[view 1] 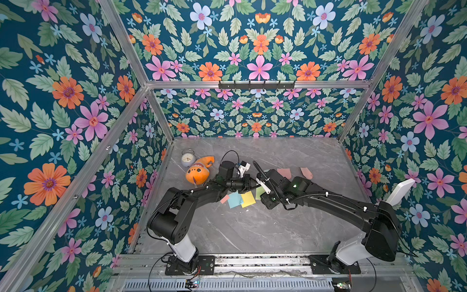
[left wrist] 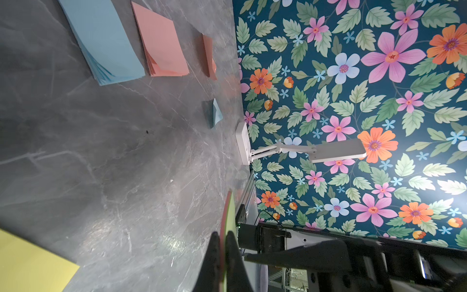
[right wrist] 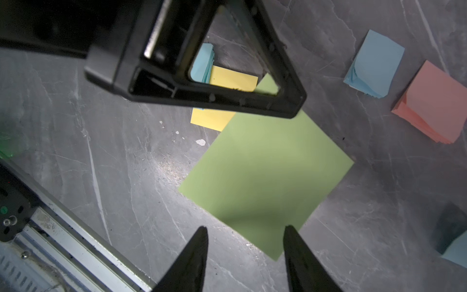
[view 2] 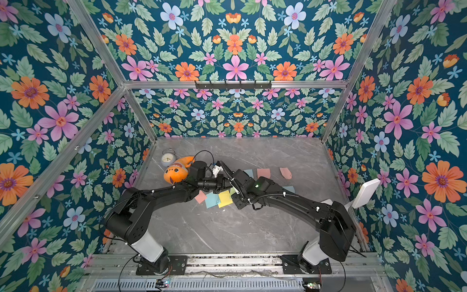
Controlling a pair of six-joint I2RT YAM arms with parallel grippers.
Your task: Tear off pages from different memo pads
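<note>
A green memo pad (right wrist: pixel 266 165) fills the middle of the right wrist view, held up above the marble table. My left gripper is shut on it; the pad shows edge-on between the fingertips in the left wrist view. My right gripper is open over the pad's lower corner, fingers apart. Below lie a yellow pad (left wrist: pixel 29 258), blue pads (right wrist: pixel 373 63) and pink pads (right wrist: pixel 433 102). A folded pink sheet (left wrist: pixel 209 56) and a small blue piece (left wrist: pixel 216 113) lie apart on the table.
An orange plush toy (view 1: pixel 197 172) and an alarm clock (view 1: pixel 188 156) stand at the back left. A white desk lamp (left wrist: pixel 335 151) stands at the right side. The front of the table (view 1: pixel 233 233) is clear.
</note>
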